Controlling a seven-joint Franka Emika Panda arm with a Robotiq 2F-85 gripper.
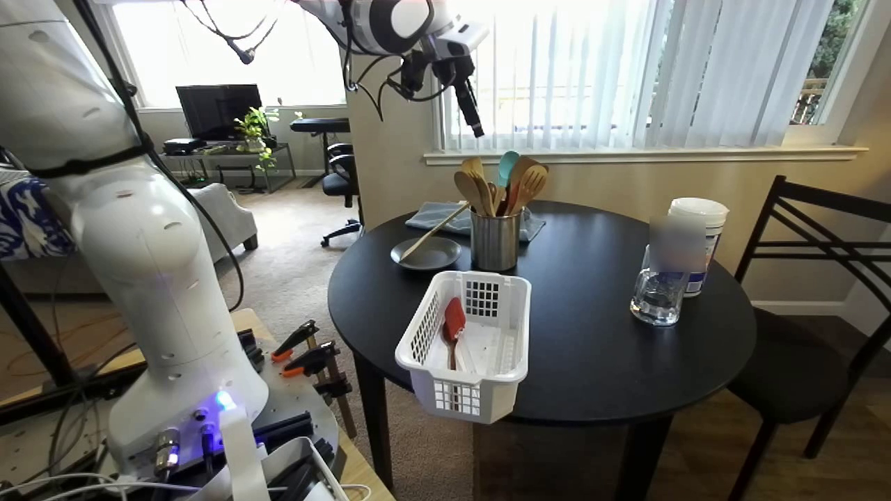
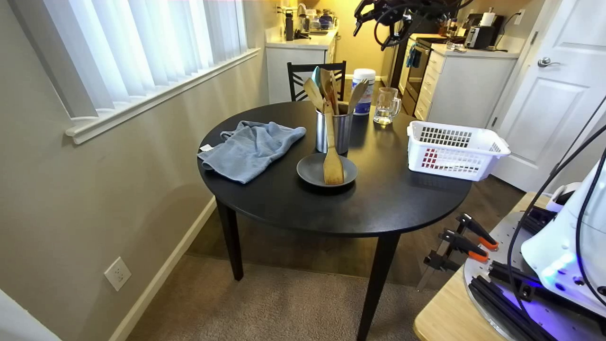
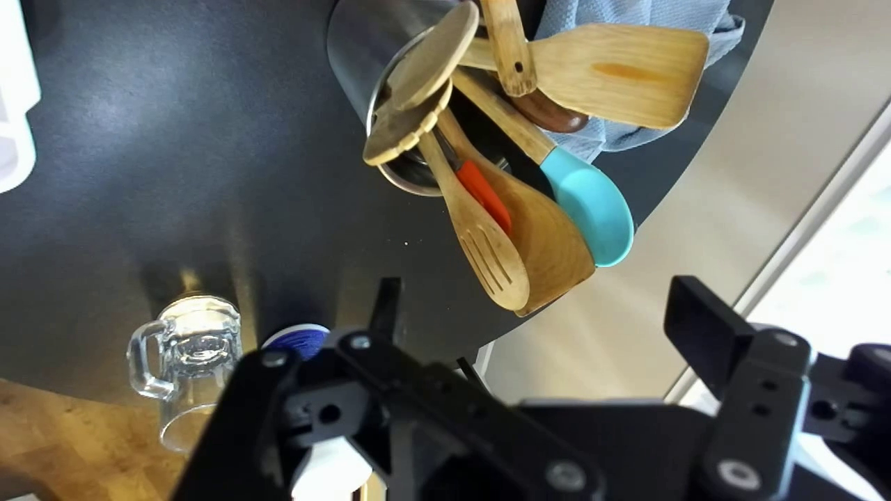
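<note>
My gripper hangs high above the table near the window, open, with nothing between its fingers. In the wrist view the two fingers stand wide apart. Below is a metal holder crowded with wooden utensils, a turquoise spoon and something red. A wooden spatula rests blade-down on a dark grey plate, its handle leaning up against the holder. The white basket at the table's near edge contains a red-headed utensil.
A blue-grey cloth lies behind the plate. Across the table stand a glass mug and a white tub. The black tabletop between basket and mug is clear.
</note>
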